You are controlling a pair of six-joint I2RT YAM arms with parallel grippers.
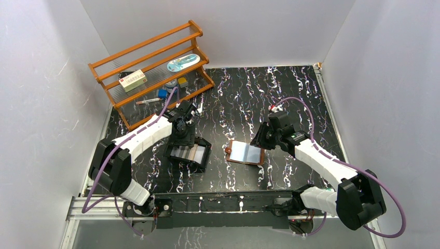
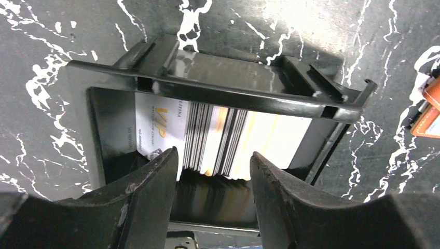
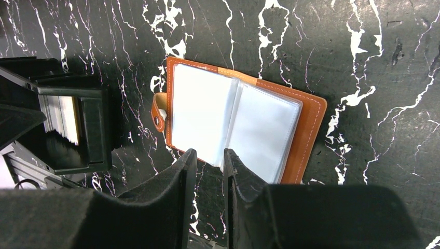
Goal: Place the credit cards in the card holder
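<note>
Several cards [image 2: 161,124] lean in a row inside a black box [image 2: 238,93], which stands on the table at the left. One white card at the row's left end bears gold "VIP" print; others show dark stripes. Over the box my left gripper is open, with nothing between its fingers. The card holder [image 3: 312,122], brown leather with an orange tint, lies spread open to the right, its clear sleeves [image 3: 262,129] facing up. My right gripper stands at the holder's near edge, its fingers slightly apart and empty.
A wooden shelf rack [image 1: 148,67] with a small box [image 1: 133,80] and other items stands at the back left, behind the left arm. Bare marble table lies between box and holder, and behind the holder.
</note>
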